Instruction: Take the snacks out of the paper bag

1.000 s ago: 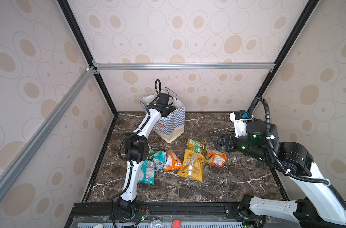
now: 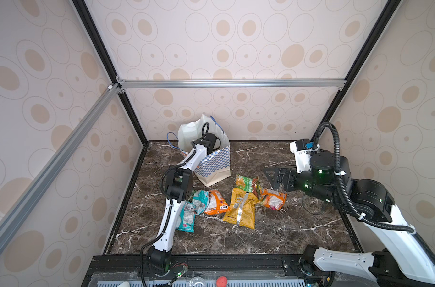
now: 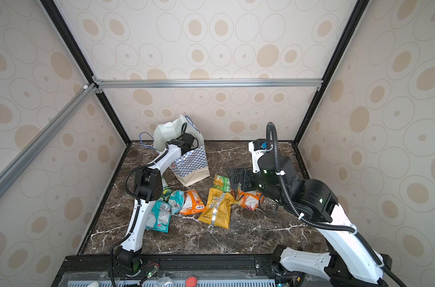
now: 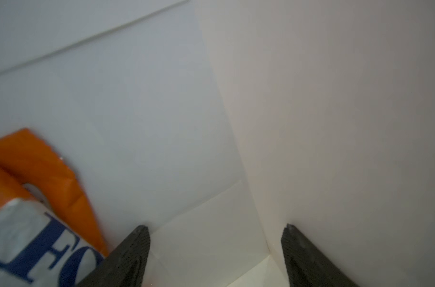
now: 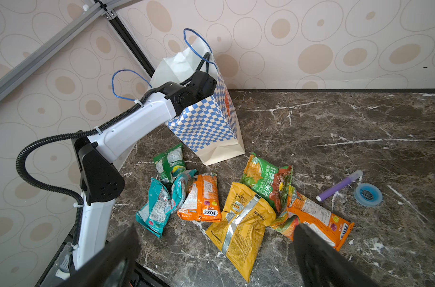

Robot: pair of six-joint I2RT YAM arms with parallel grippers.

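Note:
The white-and-blue checkered paper bag (image 2: 212, 165) stands at the back, its top open. My left gripper is down inside it, fingers apart, with white paper between and around them. An orange snack packet with blue lettering (image 4: 45, 201) lies at the left inside the bag, beside the left fingertip. My right gripper hangs over the table at the right, fingertips blurred and well apart. Beneath it on the table lie a yellow packet (image 5: 239, 229), green packets (image 5: 265, 179), orange packets (image 5: 200, 196) and teal packets (image 5: 157, 205).
A purple marker (image 5: 339, 186) and a blue tape roll (image 5: 368, 193) lie right of the packets. The back right of the marble table (image 5: 332, 119) is mostly clear. Walls surround the table.
The left arm's wrist has sunk lower into the bag. The bag has shifted slightly left and forward, its rim changing shape. The right arm is still.

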